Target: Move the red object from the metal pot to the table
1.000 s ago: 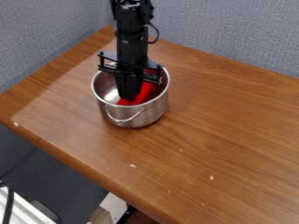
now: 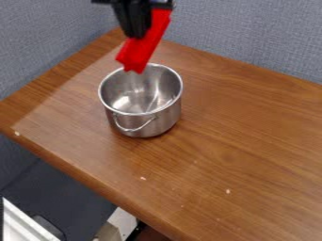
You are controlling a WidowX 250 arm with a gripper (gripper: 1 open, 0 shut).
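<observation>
Above the metal pot [image 2: 141, 118], the red object [image 2: 143, 45] hangs tilted, its lower end a little over the pot's back rim. My black gripper [image 2: 149, 11] is shut on its upper part at the top edge of the view, where most of the arm is cut off. The pot stands upright toward the back left of the wooden table, and its visible inside is bare.
To the right and front of the pot the tabletop is clear. A grey padded wall [image 2: 258, 33] runs behind the table. Beyond the table's left edge, white equipment [image 2: 23, 224] sits at the lower left.
The gripper has risen out of the pot, carrying the red object up from inside it to above the rim. The pot has stayed in place.
</observation>
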